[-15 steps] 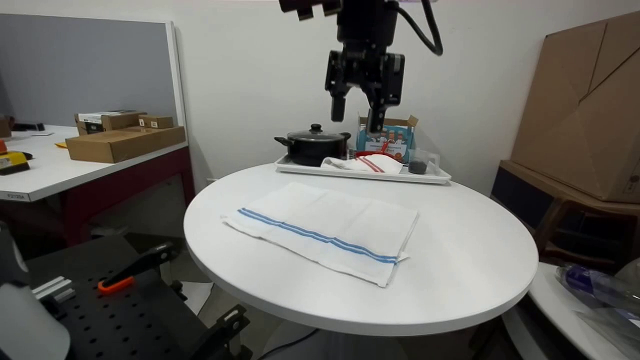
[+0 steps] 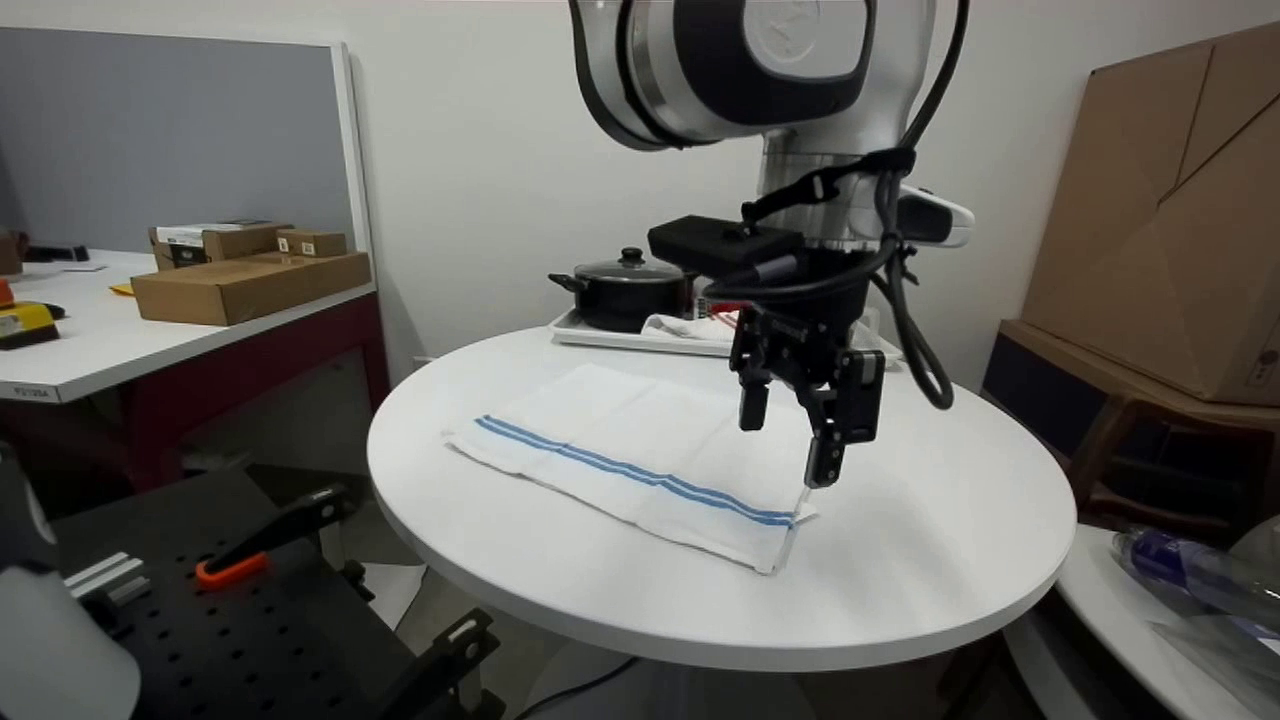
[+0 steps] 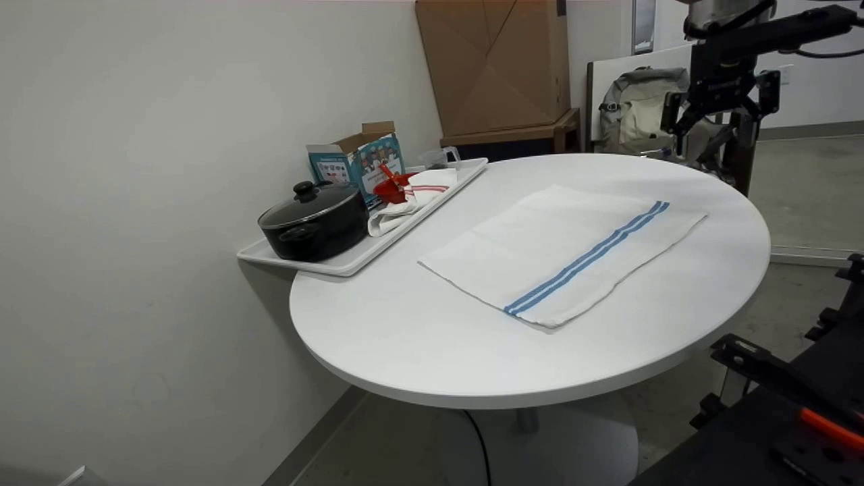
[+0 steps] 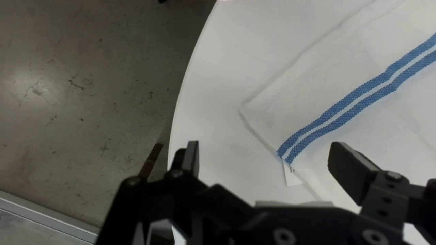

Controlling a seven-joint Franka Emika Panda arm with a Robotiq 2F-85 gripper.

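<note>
A white towel (image 2: 648, 444) with two blue stripes along one side lies flat on the round white table (image 3: 405, 348). In the wrist view the towel's corner (image 4: 261, 110) and a small white tag (image 4: 291, 177) at its edge show beyond my fingers. My gripper (image 2: 786, 444) is open above the table, near the towel's tagged edge, with nothing between its fingers. From the other side, the gripper (image 3: 717, 138) appears above and behind the table's far right edge, clear of the towel (image 3: 559, 251).
Along the wall a white tray (image 3: 356, 263) holds a black lidded pot (image 3: 316, 223), a red-striped cloth (image 3: 425, 186), a red item and a clear cup (image 3: 439, 157). An opened blue box (image 3: 364, 162) stands there too. The bare table surrounds the towel.
My gripper has come down and to the right in exterior view 1, from high before the wall to low over the table. The towel has not moved.
</note>
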